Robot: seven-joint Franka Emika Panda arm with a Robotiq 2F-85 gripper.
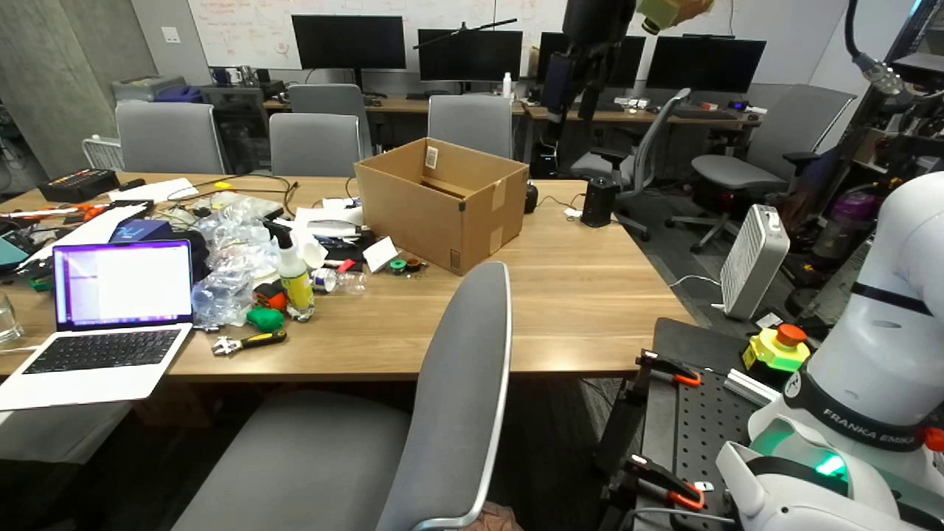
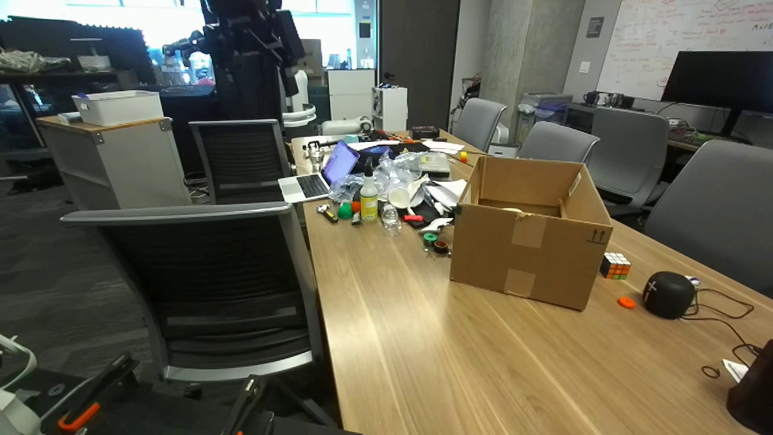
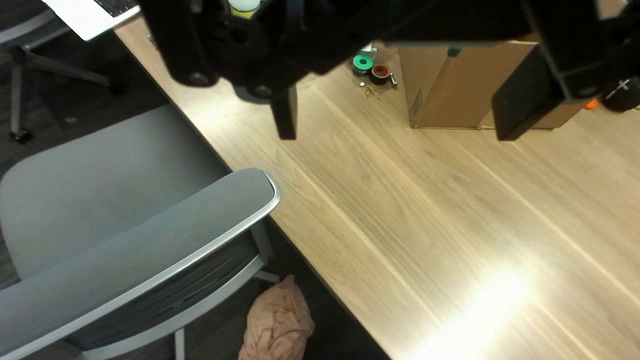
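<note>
A pinkish cloth (image 3: pixel 277 321) lies crumpled on the dark floor behind the grey chair (image 3: pixel 138 240), below the table edge. Only a sliver of the cloth (image 1: pixel 497 518) shows at the bottom of exterior view 1. High above the table, my gripper stands open, its fingers wide apart with nothing between them. In exterior view 1 the gripper's dark body reaches down from the top edge, and in exterior view 2 it hangs near the top left. The chair's backrest (image 1: pixel 460 398) is bare.
An open cardboard box (image 1: pixel 425 212) stands on the wooden table (image 2: pixel 406 326). Left of it lie a laptop (image 1: pixel 124 310), a spray bottle (image 1: pixel 296 279), an adjustable wrench (image 1: pixel 249 342) and clutter. A black speaker (image 2: pixel 668 294) sits beyond the box. The table's near right part is clear.
</note>
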